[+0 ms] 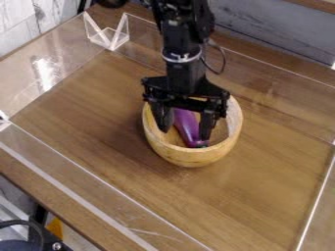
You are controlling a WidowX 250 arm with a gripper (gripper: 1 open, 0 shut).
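Note:
A tan bowl (190, 152) sits at the middle of the wooden tabletop (85, 127), with a purple elongated object (187, 127) lying inside it, partly hidden by my gripper. My black gripper (186, 116) reaches down from above into the bowl, its fingers apart on either side of the purple object.
A clear wire-like holder (108, 29) stands at the back left. A grey wall (268, 34) runs along the back. The table left and right of the bowl is clear. Cables hang at the lower left corner.

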